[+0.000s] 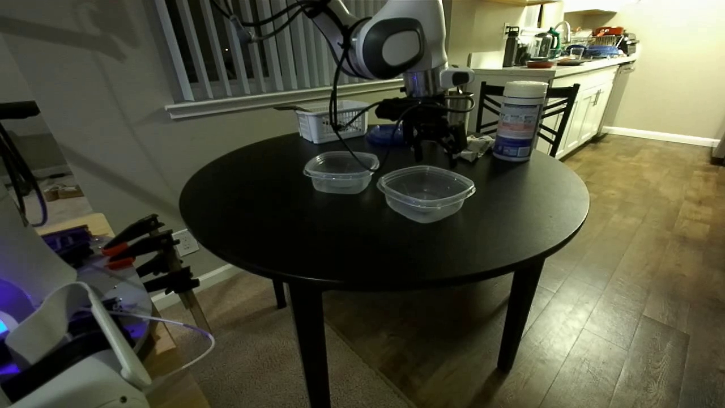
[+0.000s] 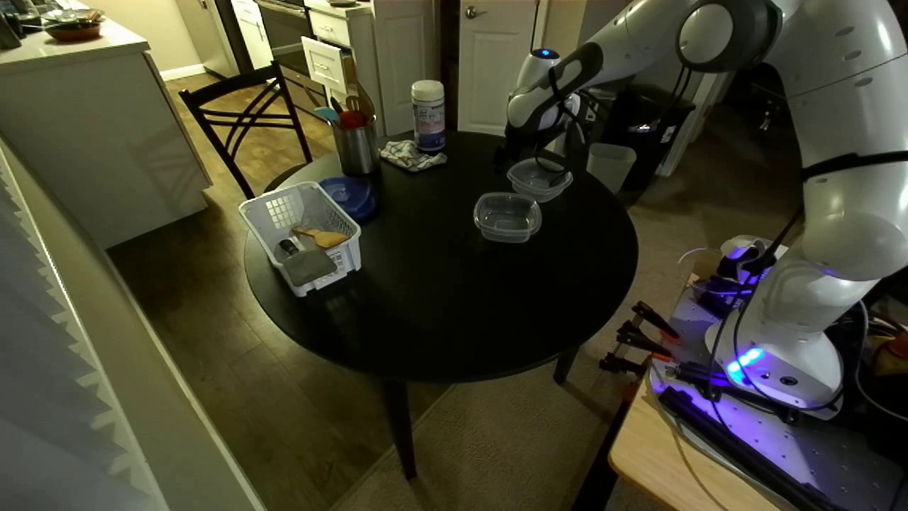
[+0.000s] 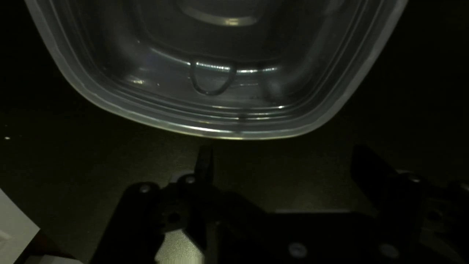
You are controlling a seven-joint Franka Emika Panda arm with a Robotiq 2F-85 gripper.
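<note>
Two clear plastic containers stand upright and empty on the round black table (image 1: 272,224). In exterior view 1 one container (image 1: 426,194) sits nearer the camera, and the other container (image 1: 341,173) is to its left and a little farther back. My gripper (image 1: 435,153) hangs above the table behind the nearer one, pointing down. The wrist view shows the rim of a clear container (image 3: 215,127) just beyond the fingertips. There the gripper is open, its two fingers well apart with only dark tabletop between them. Nothing is held.
A white basket (image 2: 302,234) holding a few items, a blue lid (image 2: 349,197), a steel utensil holder (image 2: 357,149), a cloth (image 2: 412,156) and a wipes canister (image 2: 429,115) line the table's far side. The table's near part (image 2: 443,315) is bare.
</note>
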